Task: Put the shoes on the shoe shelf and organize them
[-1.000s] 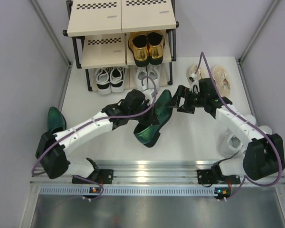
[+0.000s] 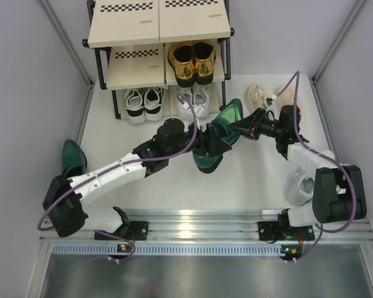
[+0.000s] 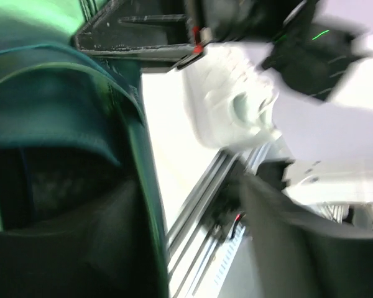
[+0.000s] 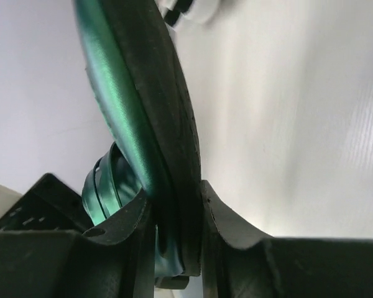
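A green shoe (image 2: 208, 160) is held up between both arms at the centre. My right gripper (image 2: 242, 124) is shut on its toe end; in the right wrist view the fingertips clamp the shoe's edge. My left gripper (image 2: 214, 141) is at the shoe's middle; in the left wrist view its blurred fingers straddle the shoe's side, part open. A second green shoe (image 2: 73, 155) lies at the far left. The shelf (image 2: 133, 65) holds gold shoes (image 2: 193, 62), black-and-white shoes (image 2: 144, 104) and white shoes (image 2: 193, 99).
Cream shoes (image 2: 258, 93) lie at the back right, white shoes (image 2: 298, 186) at the front right, partly behind the right arm. The floor (image 2: 118, 149) in front of the shelf is clear. Grey walls bound both sides.
My right gripper has closed on the shoe's toe. The shoe has risen toward the shelf side, moving right, and my left gripper has moved along with it.
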